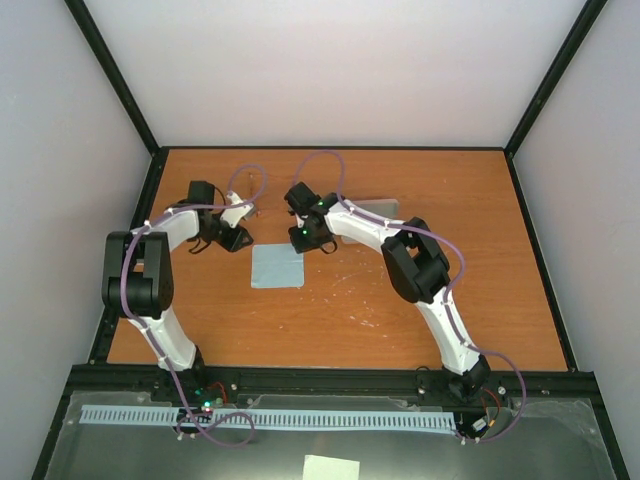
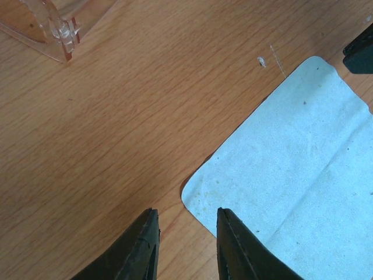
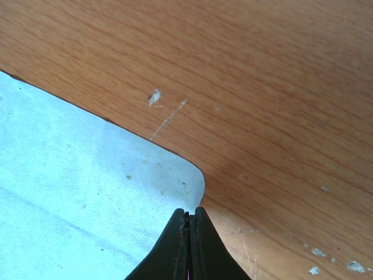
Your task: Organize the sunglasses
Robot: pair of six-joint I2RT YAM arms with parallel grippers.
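Note:
A pale blue square cloth [image 1: 277, 266] lies flat on the table. My left gripper stands open above the table beside the cloth's corner, with nothing between its fingers. My right gripper is shut, its empty fingertips over or at the cloth's rounded corner. A clear pinkish plastic piece [image 2: 63, 36] sits at the top left of the left wrist view, too partly seen to identify. I cannot make out any sunglasses.
A light grey container [image 1: 372, 208] lies behind my right arm, partly hidden. The wooden table [image 1: 480, 270] is clear at the right and front.

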